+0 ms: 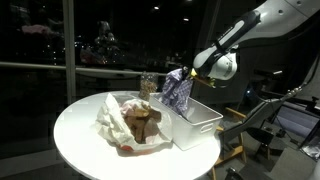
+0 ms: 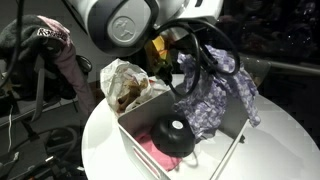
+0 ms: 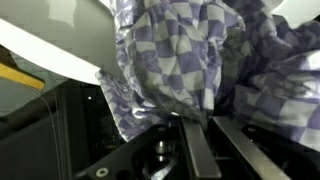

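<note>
A purple-and-white checkered cloth [image 1: 177,90] hangs from my gripper [image 1: 188,74] above the white box [image 1: 196,125], its lower end by the box's back left side. In the wrist view the same cloth [image 3: 175,50] is bunched at the fingertips, and the gripper is shut on it. From the other side, the cloth [image 2: 215,98] drapes over the box's far part and rim. Inside the box [image 2: 190,172] lie a black round object [image 2: 173,138] and something pink [image 2: 148,150]. The box floor under the cloth is hidden.
Left of the box, a crumpled white bag [image 1: 112,125] with a brown item [image 1: 142,122] rests on the round white table [image 1: 75,135]. A jar-like container [image 1: 148,84] stands behind. The table's left side is otherwise clear.
</note>
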